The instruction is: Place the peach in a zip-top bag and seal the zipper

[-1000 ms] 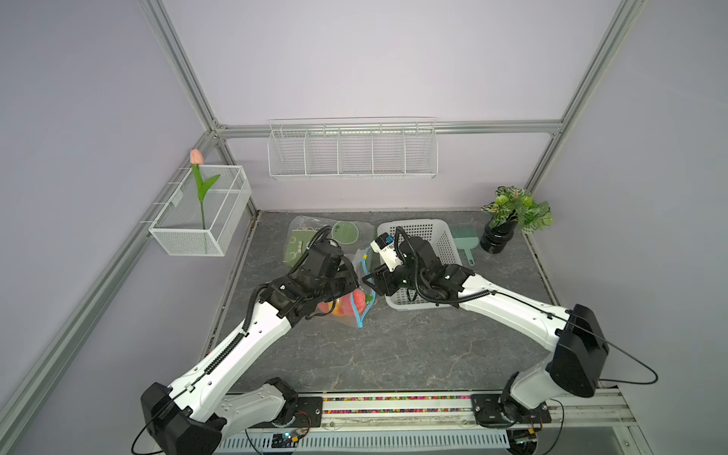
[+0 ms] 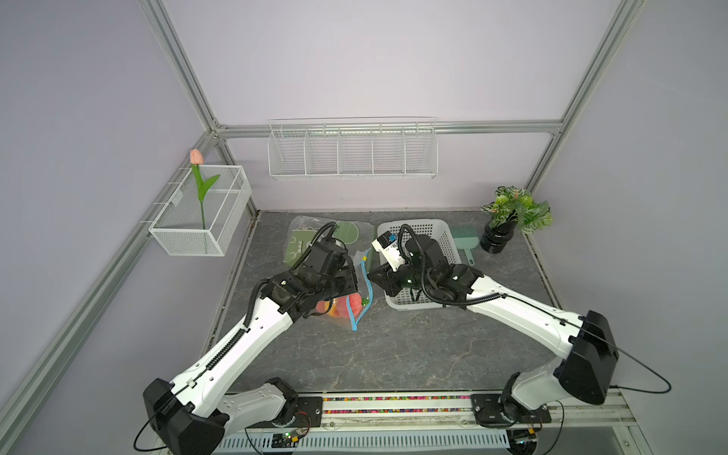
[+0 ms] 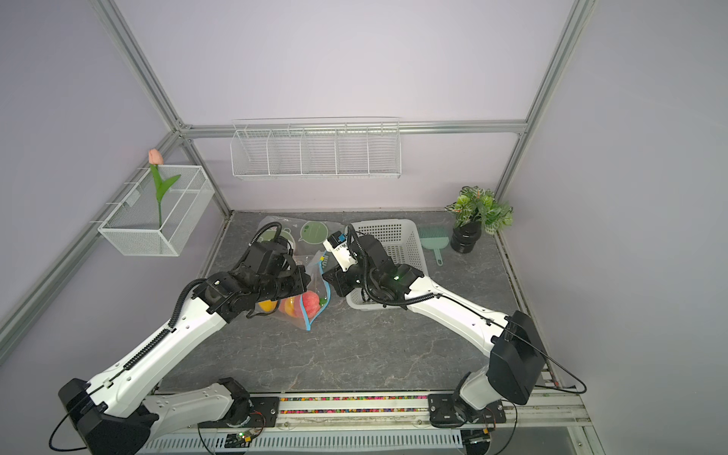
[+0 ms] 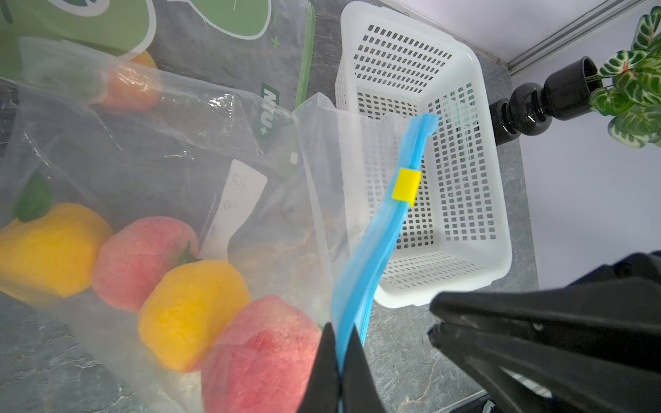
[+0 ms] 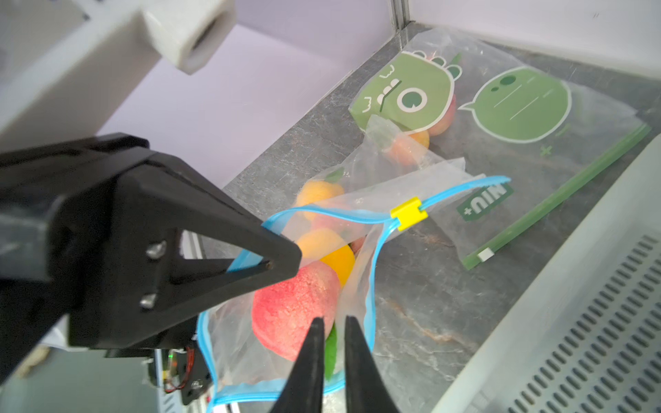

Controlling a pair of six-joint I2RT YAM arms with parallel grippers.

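A clear bag (image 4: 316, 199) with a blue zip edge and a yellow slider (image 4: 406, 186) lies on the counter. Inside, a large pink peach (image 5: 296, 309) sits near the mouth, with several yellow and pink fruits (image 4: 192, 313) deeper in. The blue edges stand apart at the mouth in the right wrist view. My left gripper is shut on one blue zip edge, partway along the mouth. My right gripper is just outside the mouth, its fingers parted, the gap between them showing no held material.
Another zip bag (image 5: 592, 158) with green prints lies flat at the back. A white perforated basket (image 4: 492, 206) stands close on the right. Farther right are a green dustpan-like tool (image 2: 465, 241) and a potted plant (image 2: 496, 236). The front counter (image 2: 424, 349) is clear.
The blue mouth edge and the bag's front corner have shifted slightly left. The right arm's elbow moved slightly right; its gripper stays near the mouth.
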